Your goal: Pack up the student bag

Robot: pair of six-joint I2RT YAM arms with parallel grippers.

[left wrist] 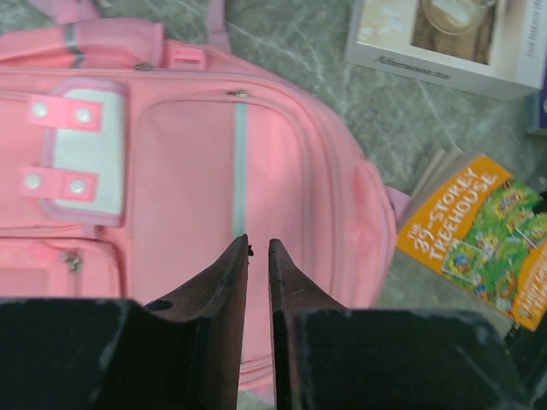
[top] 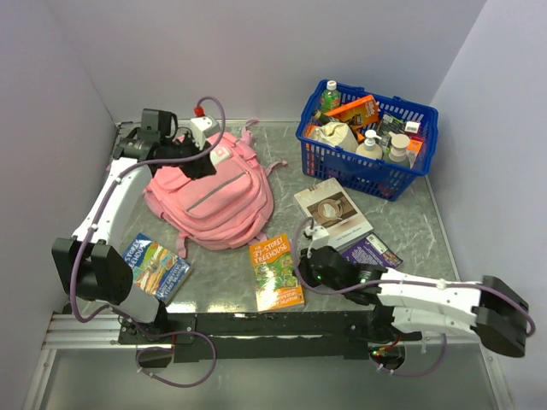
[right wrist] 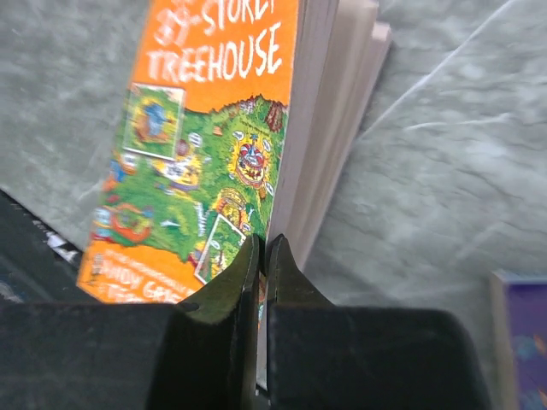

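The pink backpack [top: 226, 192] lies on the table with its front panel flat. Above that panel is my left gripper [top: 201, 167]; in the left wrist view its fingertips [left wrist: 244, 256] stand a small gap apart with only the bag behind them. The orange and green Treehouse book [top: 276, 275] is at the front of the table, right of the bag. My right gripper is shut on the Treehouse book at its side edge, the cover standing off the pages. A blue Treehouse book [top: 159, 266] lies at the left.
A full blue basket [top: 370, 180] stands at the back right. A white box with a cup picture [top: 332, 212] lies before it, beside a purple book [top: 370, 251] partly under my right arm. Walls close the sides and back.
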